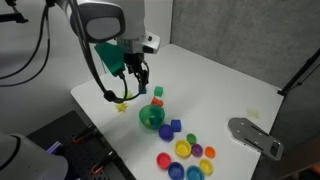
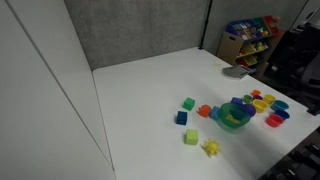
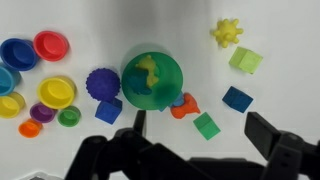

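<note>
My gripper is open above the table with nothing between its fingers. In exterior view 1 the gripper [image 1: 132,90] hangs behind and left of a green bowl [image 1: 151,117]. The wrist view shows yellow and blue-green shapes inside the bowl [image 3: 135,88]. A green cube [image 3: 206,126] appears between the fingers in that view, but lies lower, on the table. Around it lie a red piece [image 3: 184,107], a blue cube [image 3: 237,99], a yellow-green cube [image 3: 245,59] and a yellow spiky toy [image 3: 227,32].
A purple spiky ball [image 3: 103,84] and another blue block [image 3: 108,111] lie beside the bowl. Several coloured cups, among them a red one [image 1: 163,160], stand nearby. A grey metal tray [image 1: 256,138] lies farther off. The back of the table is clear.
</note>
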